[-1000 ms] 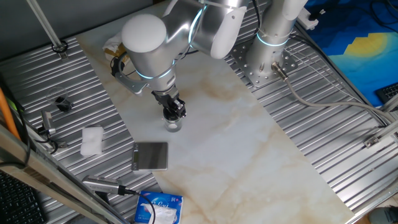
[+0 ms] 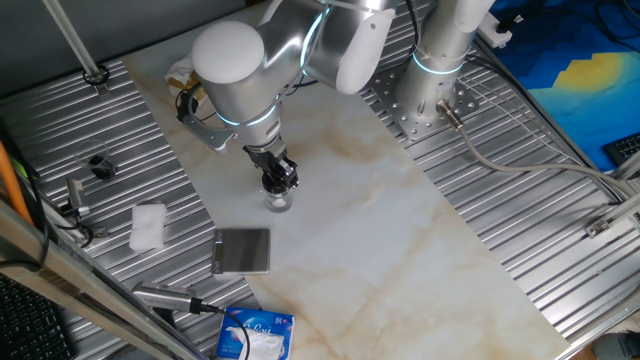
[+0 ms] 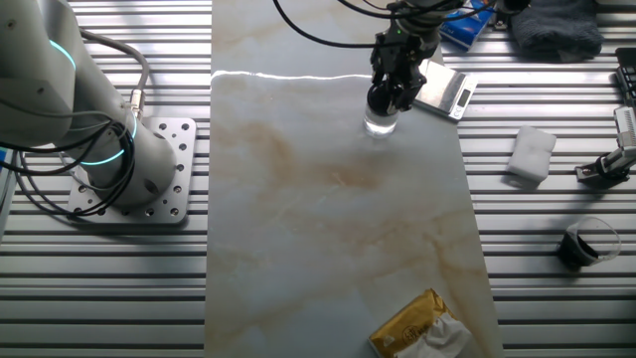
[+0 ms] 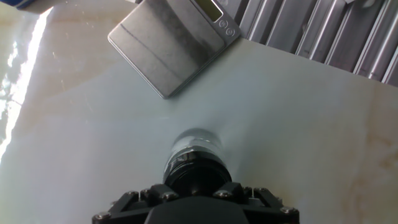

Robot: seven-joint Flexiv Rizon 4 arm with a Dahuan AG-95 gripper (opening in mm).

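A small clear container with a black top point(image 4: 198, 171) stands on the marble-patterned board, and its glassy lower part point(image 3: 380, 124) shows below my gripper point(image 3: 393, 85). In the wrist view the gripper is right at the black top, with a dark finger point(image 4: 166, 195) close to either side. Whether the fingers press on it or stand slightly apart cannot be made out, as black lies against black. In exterior view 1 the arm reaches down to the container point(image 2: 278, 202) from above.
Close by lies a flat silver scale point(image 2: 241, 251) at the board's edge. A white block point(image 2: 148, 227) and a clear cup with dark contents point(image 3: 588, 244) are on the slatted metal table. A gold tissue pack point(image 3: 422, 328) and a blue pack point(image 2: 256, 332) lie farther off. The board's middle is free.
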